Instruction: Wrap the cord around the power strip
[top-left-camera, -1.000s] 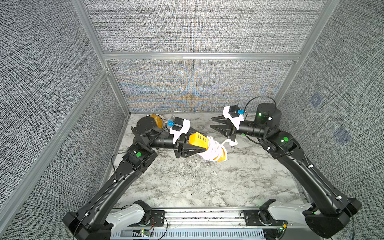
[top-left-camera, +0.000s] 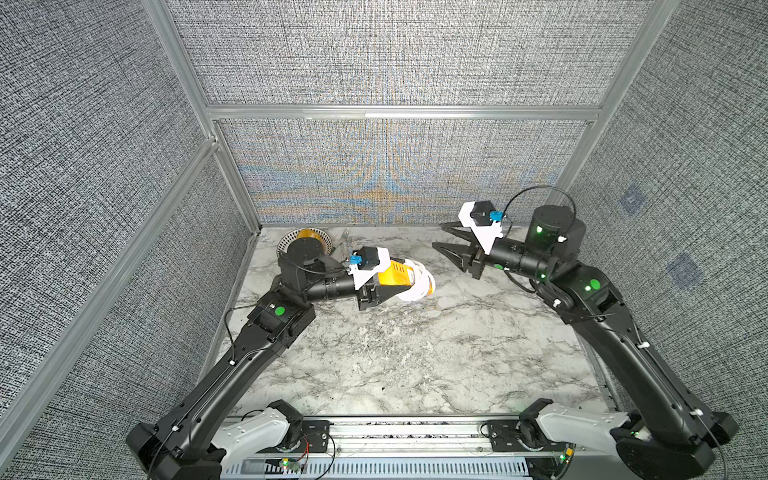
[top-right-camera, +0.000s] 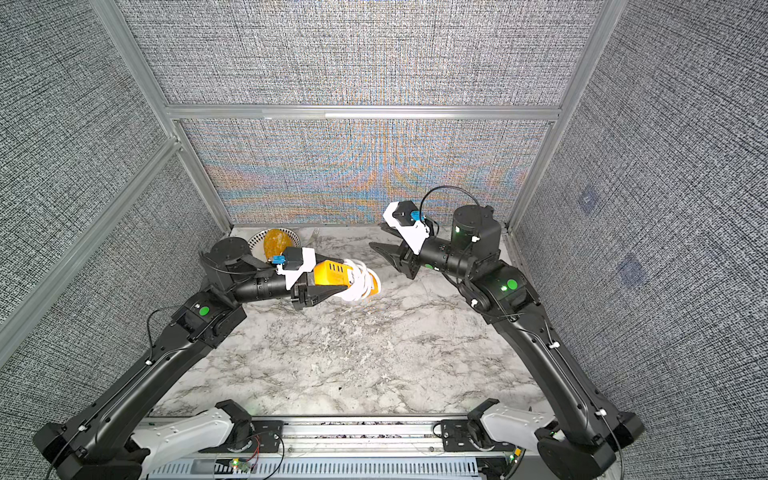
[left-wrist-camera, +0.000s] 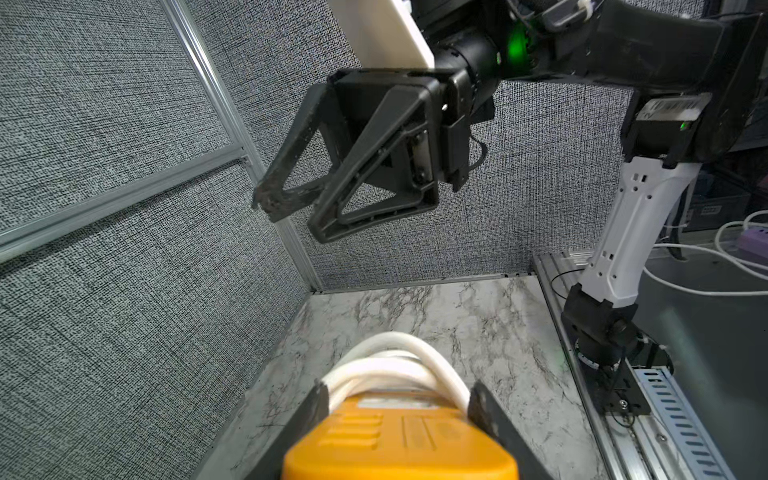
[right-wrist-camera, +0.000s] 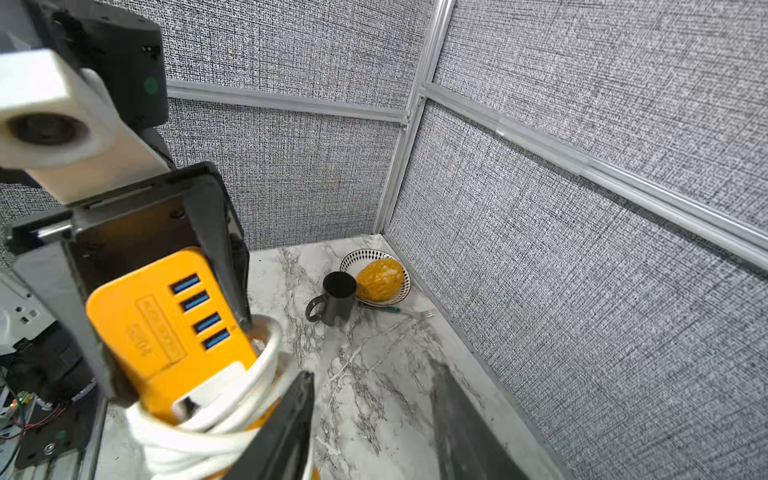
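Note:
My left gripper is shut on the orange power strip, gripping its USB-port end and holding it up off the table. Several turns of white cord go around the strip's other end, just past the left fingertips. In the left wrist view the strip's orange end fills the bottom, with coils of cord beyond it. The plug cannot be made out in the current views. To the right of the strip, apart from it, my right gripper stands open with nothing between its fingers.
A black-and-white rimmed bowl with a yellow-brown item stands at the back left. Beside it are a dark mug and a fork. The marble table's front and right areas are clear.
The strip has turned, its wrapped end swinging toward the back, and the plug that stuck out to the right no longer shows. My right gripper has opened wider and moved right.

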